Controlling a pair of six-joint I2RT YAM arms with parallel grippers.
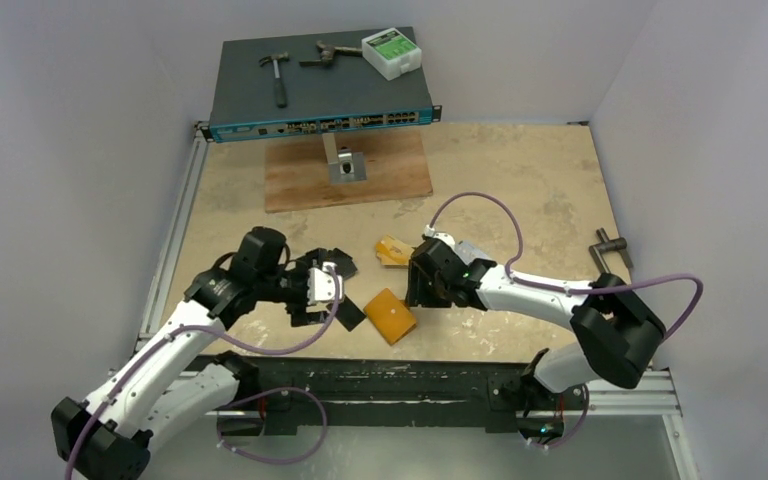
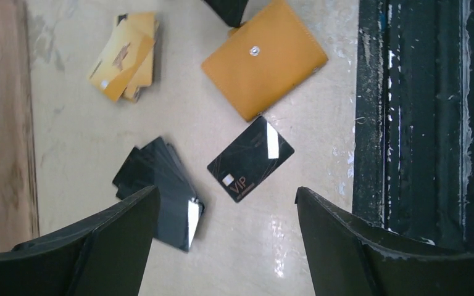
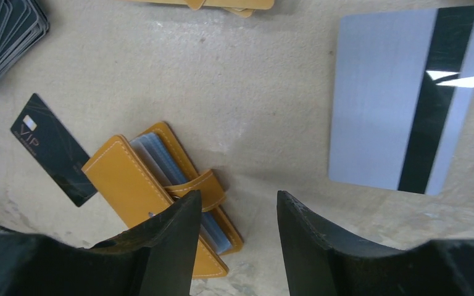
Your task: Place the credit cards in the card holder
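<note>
The orange card holder (image 1: 390, 317) lies on the table between the two arms; the right wrist view shows its strap and clear inner sleeves. A black VIP card (image 2: 251, 158) is flat beside the holder's corner. My left gripper hangs above the table with its fingers apart and nothing between them. Under its left finger (image 2: 114, 240) fans a stack of black cards (image 2: 171, 213). Over the holder's right side, my right gripper is open and empty. A silver card with a black stripe (image 3: 382, 98) lies to its right.
Yellow cards (image 1: 392, 251) lie behind the holder, and silver cards (image 1: 468, 252) are partly hidden by the right arm. At the back stands a dark rack unit (image 1: 320, 90) over a wooden board (image 1: 295, 180). A dark metal tool lies on the table at the right.
</note>
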